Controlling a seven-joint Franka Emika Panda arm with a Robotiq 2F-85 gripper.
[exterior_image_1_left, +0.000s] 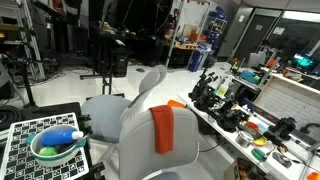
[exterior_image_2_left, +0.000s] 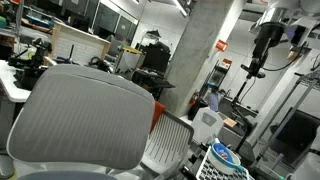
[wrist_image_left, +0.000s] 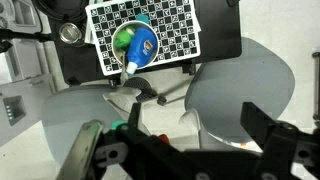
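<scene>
A bowl rests on a black-and-white checkered board at the top of the wrist view. In it lie a blue object and a green one. Exterior view 1 has the same bowl at lower left, the blue object across its top. At lower right of exterior view 2, the blue object shows again. My gripper is open and empty, its dark fingers far apart at the bottom of the wrist view. It hangs well above the board, clear of the bowl.
Grey chairs stand beside the board's table, one with a red cloth over its back. A large chair back fills the left of exterior view 2. A cluttered workbench stands at the right of exterior view 1.
</scene>
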